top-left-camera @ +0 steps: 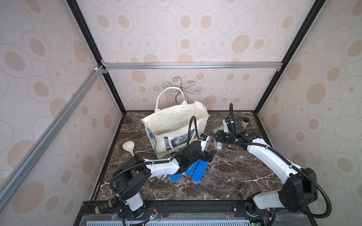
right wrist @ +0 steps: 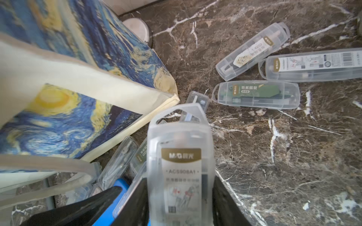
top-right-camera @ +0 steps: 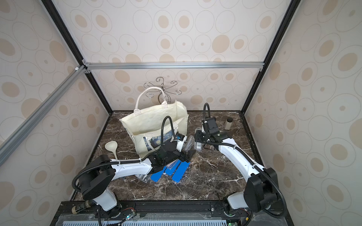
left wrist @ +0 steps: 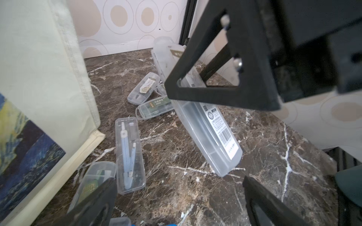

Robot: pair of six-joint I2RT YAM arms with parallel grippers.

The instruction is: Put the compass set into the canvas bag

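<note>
A cream canvas bag [top-left-camera: 173,116] with a painted print stands open at the back centre. My right gripper [top-right-camera: 199,136] is shut on a clear plastic compass case [right wrist: 181,165], raised and tilted above the counter beside the bag's right end. The left wrist view shows that case [left wrist: 220,143] with my right gripper's black frame across it. My left gripper [top-left-camera: 209,153] stands open low by the bag's front right, empty between its fingers. More cases lie on the counter, including one with blue compasses [left wrist: 129,158] and several near the back [right wrist: 256,94].
Blue cases [top-left-camera: 199,171] lie in front of the bag. A white ladle [top-left-camera: 128,145] is at the left, a dark-capped jar [top-right-camera: 228,124] at the back right, and a metal scroll stand behind the bag. The right front of the counter is clear.
</note>
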